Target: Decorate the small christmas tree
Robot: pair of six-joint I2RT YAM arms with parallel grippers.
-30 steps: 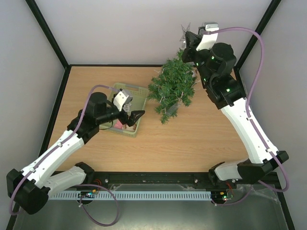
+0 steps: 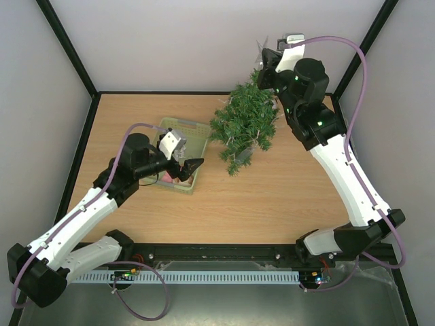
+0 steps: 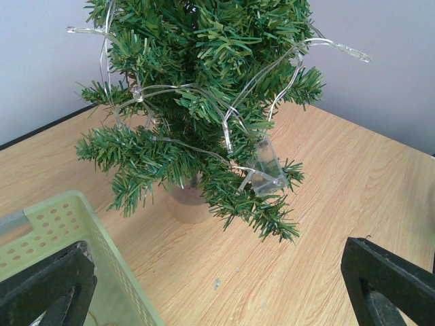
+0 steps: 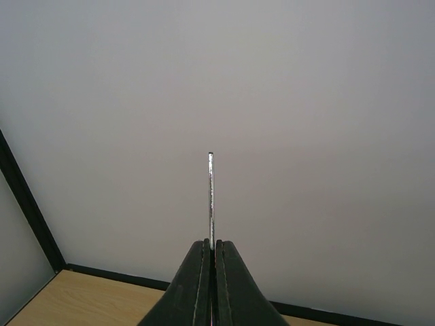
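Note:
The small Christmas tree point(image 2: 241, 122) stands at the table's back right, strung with a clear-wired light string point(image 3: 272, 64) and a clear plastic box point(image 3: 265, 170) among its lower branches. My left gripper point(image 2: 194, 166) is open over the green basket point(image 2: 197, 132), facing the tree, nothing between its fingers. My right gripper point(image 2: 268, 61) is high at the tree's top, beside a silvery star shape point(image 2: 262, 51). In the right wrist view its fingers are shut, with a thin silvery upright piece point(image 4: 211, 183) at their tips; whether they grip it is unclear.
The basket, holding small pink and other items, sits left of the tree. The table point(image 2: 285, 204) is otherwise bare at the front and right. Pale walls with black frame edges surround it at the back and sides.
The right arm and its gripper have shifted slightly upward in the top view. The left arm is almost still.

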